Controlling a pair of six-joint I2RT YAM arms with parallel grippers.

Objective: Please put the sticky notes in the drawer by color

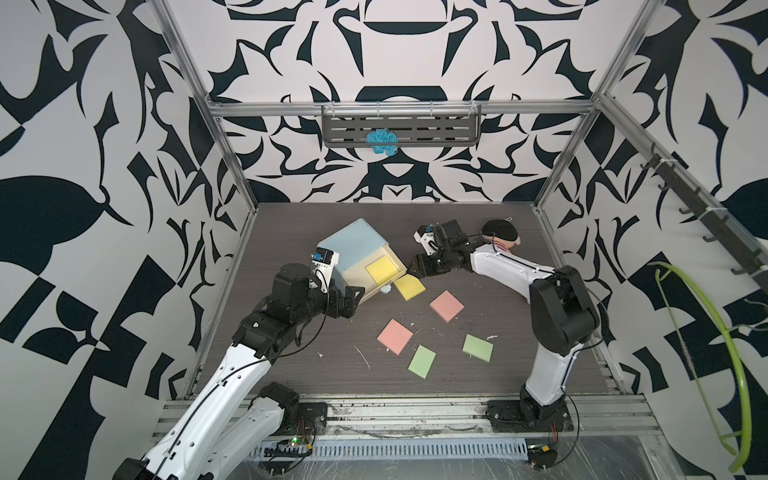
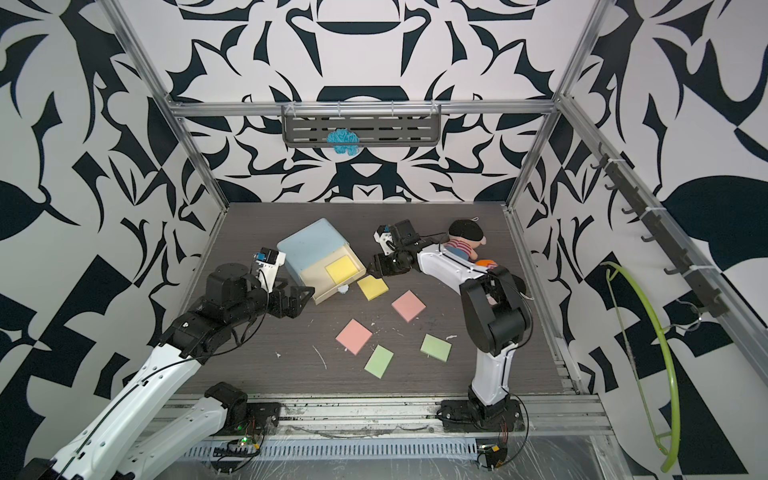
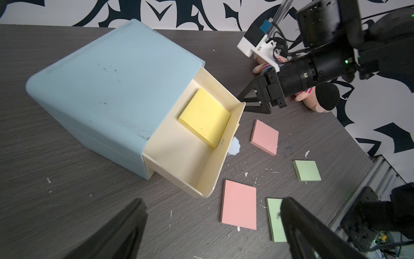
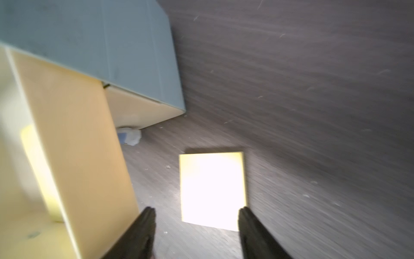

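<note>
A blue box (image 3: 107, 82) has its cream drawer (image 3: 172, 164) pulled out, holding one yellow sticky note (image 3: 204, 116). Another yellow note (image 4: 213, 190) lies on the table beside the drawer. Two pink notes (image 1: 395, 337) (image 1: 446, 305) and two green notes (image 1: 421, 361) (image 1: 477, 348) lie toward the front. My left gripper (image 1: 345, 301) hovers open at the drawer's front left. My right gripper is part open, low beside the drawer's right end near the loose yellow note, nothing visible between its fingertips.
Dolls (image 1: 500, 232) lie at the back right behind my right arm. A blue scrubber (image 1: 381, 141) rests on the rear rack. The table's front edge and left strip show bare wood.
</note>
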